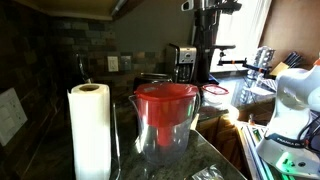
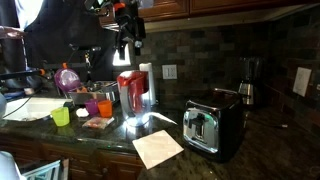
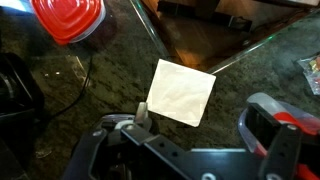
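Note:
High above the counter hangs my gripper, its fingers apart and nothing visible between them. Exterior view 2 shows the same gripper (image 2: 130,47) well above the countertop. Below it in the wrist view lies a square white napkin (image 3: 180,93), flat on the dark counter. This napkin (image 2: 157,149) is left of a black and silver toaster (image 2: 212,125) in exterior view 2. A clear pitcher with a red lid (image 1: 167,92) stands close to exterior camera 1; part of a clear, red container (image 3: 305,125) shows at the wrist view's right edge.
A paper towel roll (image 1: 91,130) stands left of the pitcher. Farther off are a green cup (image 2: 61,116), an orange cup (image 2: 105,107) and a blender (image 2: 250,80). A red-lidded container (image 3: 73,18) shows in the wrist view. Bare counter (image 2: 255,155) extends beside the toaster.

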